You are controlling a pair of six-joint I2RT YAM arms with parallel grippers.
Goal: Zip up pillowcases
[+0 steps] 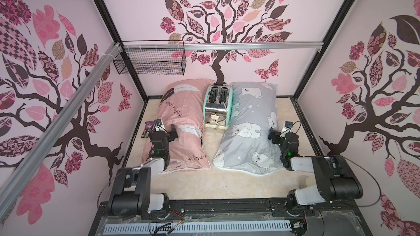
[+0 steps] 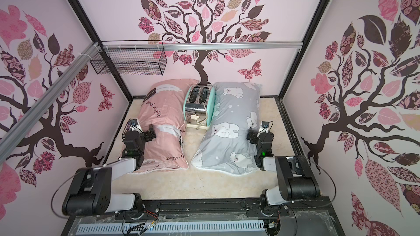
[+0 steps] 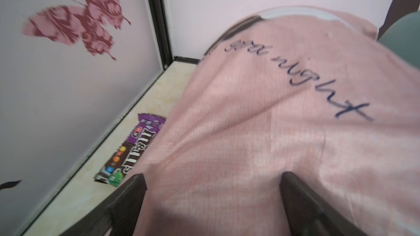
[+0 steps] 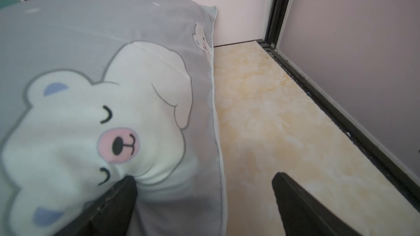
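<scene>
A pink pillow (image 1: 183, 104) with "good night" lettering lies on the left, a grey pillow (image 1: 251, 104) with white bears on the right. My left gripper stands open low over the pink pillowcase, fingertips at or close to its fabric. My right gripper is open at the grey pillow's right edge, one finger by the bear print, the other over bare floor, the pale piped edge (image 4: 215, 126) between them. I cannot make out a zipper on either pillow.
A teal toaster (image 1: 217, 104) stands between the pillows. A snack packet (image 3: 129, 148) lies left of the pink pillow. A wire basket (image 1: 148, 61) hangs on the back rail. Bare floor (image 1: 201, 183) runs along the front and at the right.
</scene>
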